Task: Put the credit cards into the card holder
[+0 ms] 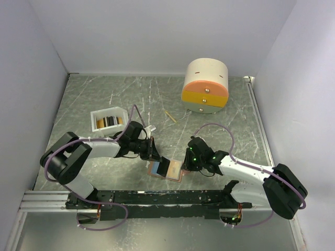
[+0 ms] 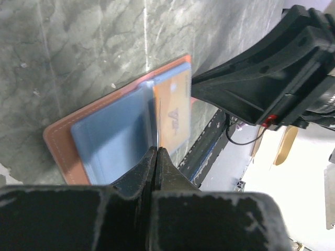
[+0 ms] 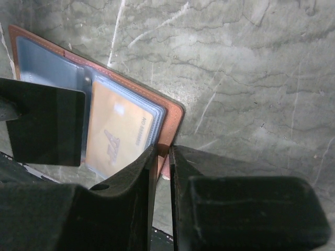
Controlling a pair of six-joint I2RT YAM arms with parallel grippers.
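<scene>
The open card holder (image 1: 156, 168) lies near the front of the counter, blue sleeves on its left, a tan card (image 3: 118, 130) in clear sleeves on its right. My left gripper (image 1: 152, 156) is over the holder, shut on a card held edge-on, which shows dark in the right wrist view (image 3: 47, 128). My right gripper is at the holder's right edge, its fingertips close together on the brown border; whether it grips the border cannot be told.
A white tray (image 1: 102, 112) with several cards stands at the left. A rounded drawer cabinet (image 1: 204, 83) stands at the back right. A thin wooden stick (image 1: 170, 116) lies mid-counter, with free counter around it.
</scene>
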